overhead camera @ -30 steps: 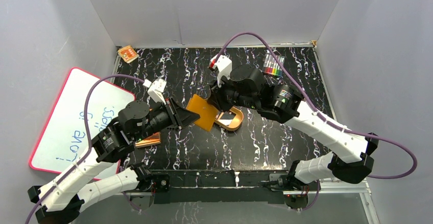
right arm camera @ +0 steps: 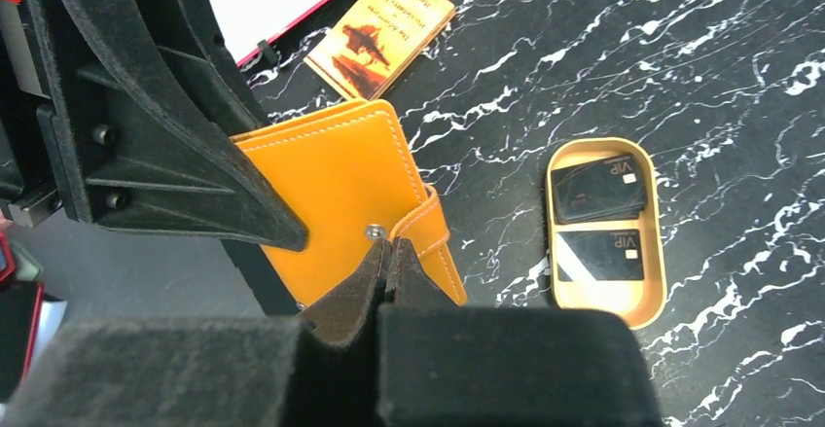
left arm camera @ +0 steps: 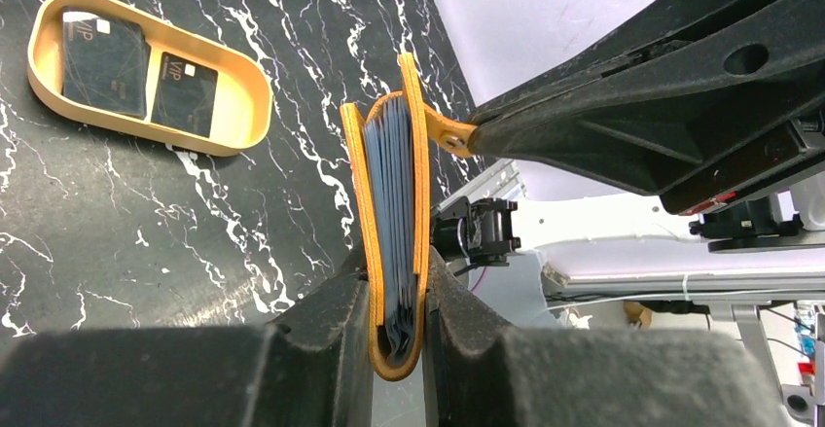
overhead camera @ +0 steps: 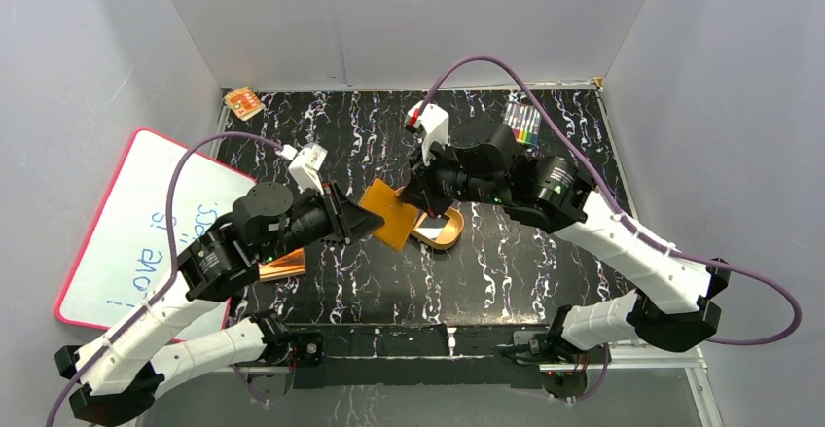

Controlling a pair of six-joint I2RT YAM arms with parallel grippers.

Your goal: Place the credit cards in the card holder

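An orange card holder (overhead camera: pixel 387 213) hangs in the air, my left gripper (overhead camera: pixel 362 221) shut on it. In the left wrist view its open edge shows a dense stack of sleeves. My right gripper is shut at the holder's strap; whether the strap is between its fingertips is unclear. In the left wrist view its tip touches the orange strap (left arm camera: pixel 449 135). Black VIP cards (right arm camera: pixel 597 189) lie in an orange tray (left arm camera: pixel 248 125) on the table below.
An orange book (right arm camera: pixel 375 33) and a whiteboard (overhead camera: pixel 136 232) lie to the left. Coloured markers (overhead camera: pixel 522 123) are at the back right, a small orange packet (overhead camera: pixel 243 102) at the back left. Walls enclose the marble table.
The left gripper and card holder have shifted slightly to the right. The right arm has also moved slightly right.
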